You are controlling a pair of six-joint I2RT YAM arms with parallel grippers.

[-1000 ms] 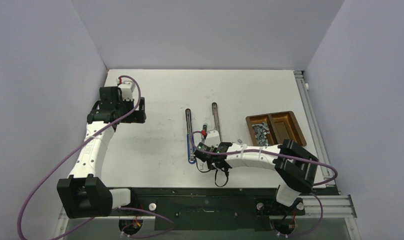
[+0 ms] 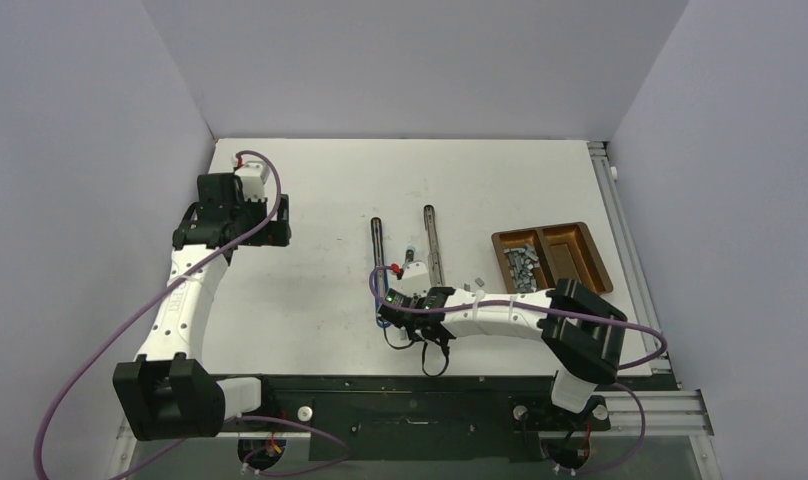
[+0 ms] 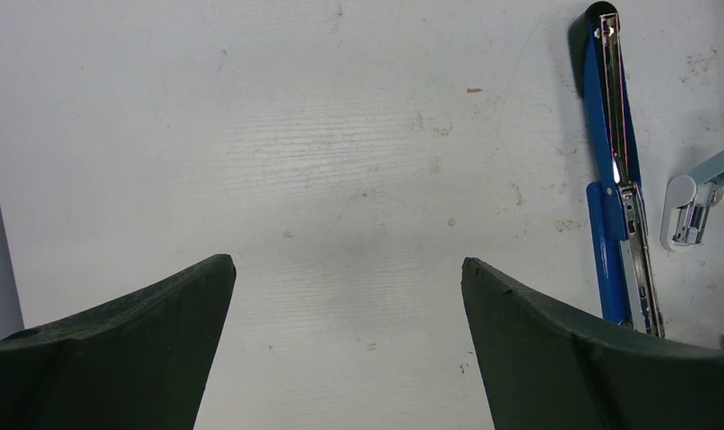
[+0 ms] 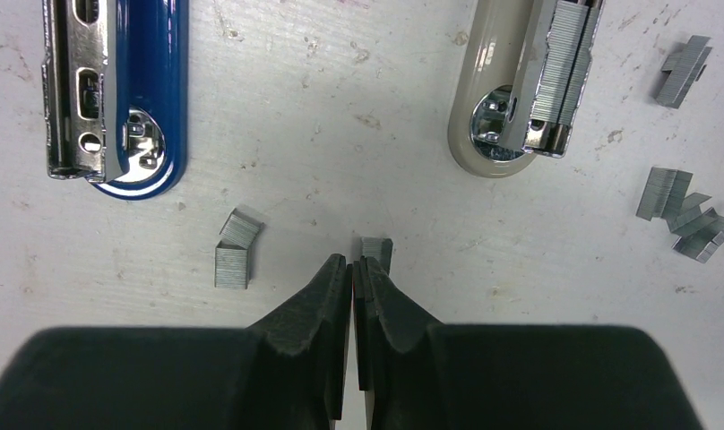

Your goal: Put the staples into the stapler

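A blue stapler (image 4: pixel 161 72) lies opened out at the table's centre, with a beige stapler (image 4: pixel 474 107) to its right holding a staple strip in its channel. A small light stapler (image 3: pixel 676 210) sits between them in the left wrist view. My right gripper is shut, low over the table beside a small staple piece (image 4: pixel 376 249); whether anything is between its tips is hard to tell. Loose staple pieces (image 4: pixel 232 266) lie left of it, more (image 4: pixel 665 193) to the right. My left gripper stands open over bare table at the upper left of the top view.
A brown two-compartment tray (image 2: pixel 570 260) with staples in its left part sits at the right. The table's left and back areas (image 2: pixel 310 180) are clear. Side walls flank the table.
My right gripper and arm have shifted slightly to the left and toward the front in the top view. The left arm has barely moved.
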